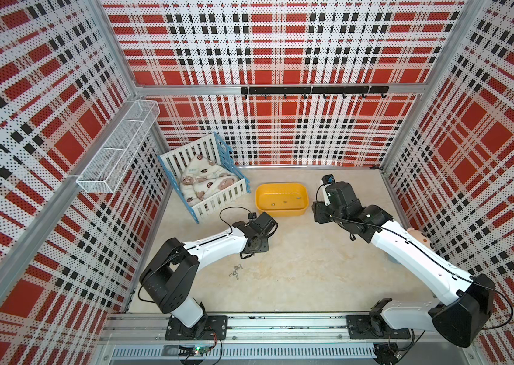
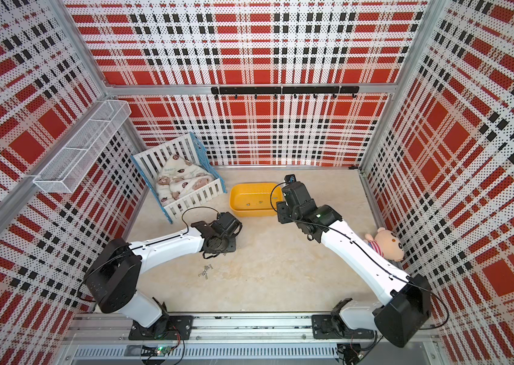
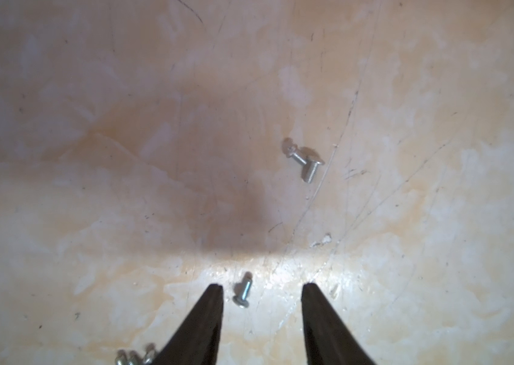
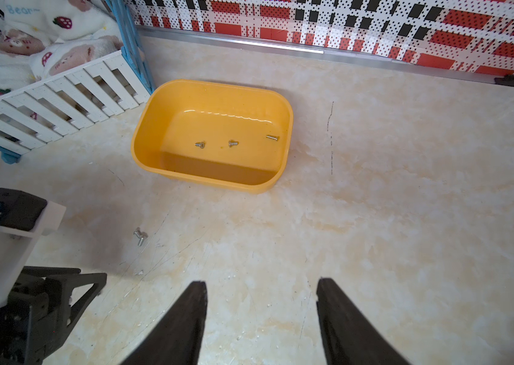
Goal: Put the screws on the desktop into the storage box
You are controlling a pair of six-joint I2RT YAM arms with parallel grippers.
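The yellow storage box (image 4: 208, 121) stands at the back middle with several screws on its floor. My left gripper hangs open over the desktop; in the left wrist view a single screw (image 3: 244, 290) lies near its left finger, a pair of screws (image 3: 310, 170) lies further up, and several more (image 3: 135, 359) are cut off at the bottom edge. The top left view shows a small cluster of screws (image 1: 235, 270) left of that arm's gripper. My right gripper is open and empty, raised to the right of the box, above the desktop.
A toy crib (image 1: 205, 200) with a blanket stands left of the box. A plush toy (image 2: 390, 246) sits at the right wall. A wire basket (image 1: 111, 158) hangs on the left wall. The desktop's middle and back right are largely clear.
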